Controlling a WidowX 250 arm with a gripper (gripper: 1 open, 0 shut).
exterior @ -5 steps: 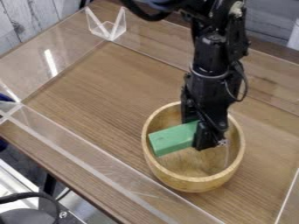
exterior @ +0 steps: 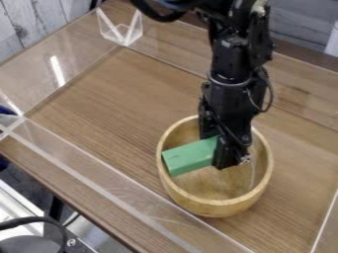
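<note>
My black gripper (exterior: 227, 148) reaches down into a round pale wooden bowl (exterior: 216, 202) at the lower right of the table. It is shut on a bright green block (exterior: 189, 157), which is held tilted inside the bowl near its left side, its outer end by the rim. The fingertips are partly hidden by the block and their own dark housing.
The wooden table (exterior: 106, 99) is clear on the left and to the right of the bowl. A small clear plastic object (exterior: 119, 28) stands at the back left. A dark cable (exterior: 34, 225) lies off the near left edge.
The gripper and green block have shifted very slightly up and to the left within the bowl.
</note>
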